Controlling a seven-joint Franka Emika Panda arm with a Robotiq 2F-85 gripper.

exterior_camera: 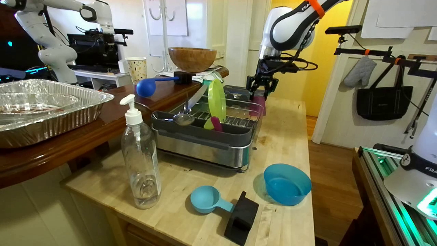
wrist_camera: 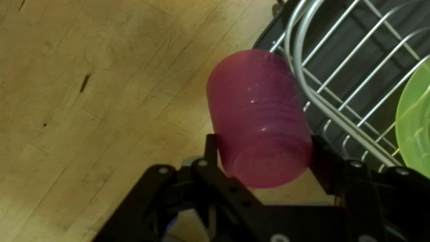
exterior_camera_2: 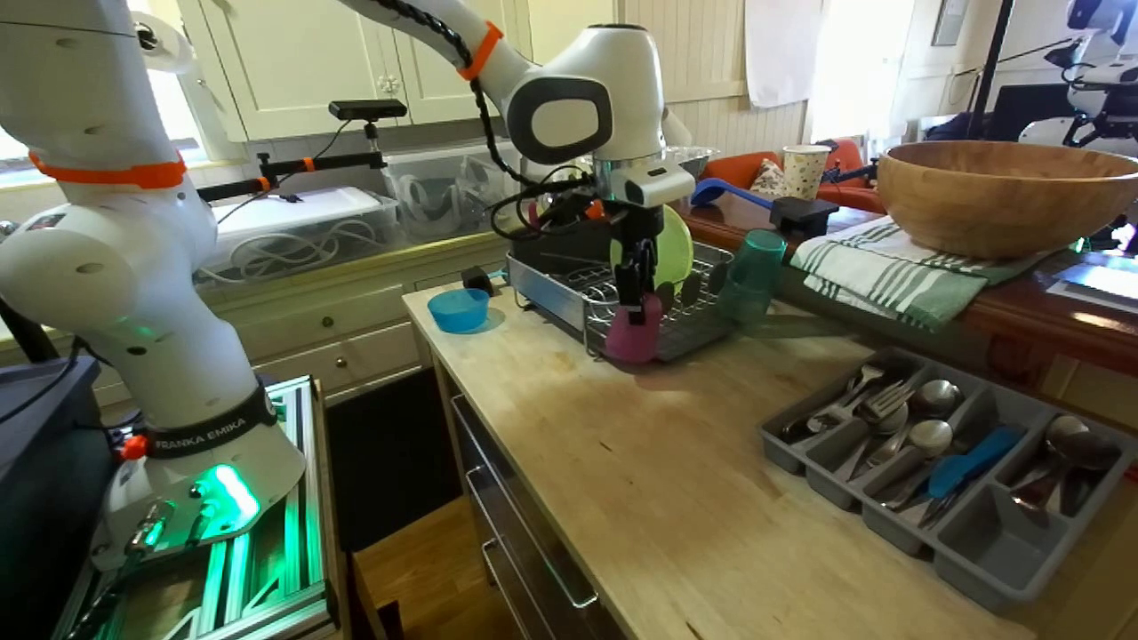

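Note:
An upside-down pink cup point(wrist_camera: 260, 117) stands at the end of the dish rack, its closed base toward the wrist camera. My gripper point(exterior_camera_2: 637, 311) reaches down over it. In the wrist view, the left fingertip point(wrist_camera: 211, 147) and the right fingertip point(wrist_camera: 322, 155) lie along opposite sides of the cup near its base, with little or no gap showing. Whether they press on it I cannot tell. From exterior view 1, the gripper point(exterior_camera: 261, 95) sits above the rack's far end, and the rack's wires partly hide the cup point(exterior_camera: 258, 107).
The dish rack point(exterior_camera: 200, 137) holds a green plate point(exterior_camera: 217, 100) and utensils; its wire rim runs close beside the cup. A teal cup point(exterior_camera_2: 754, 272) is at the rack's other side. A grey cutlery tray point(exterior_camera_2: 965, 560) lies farther along the counter, with bare wood point(exterior_camera_2: 640, 469) between.

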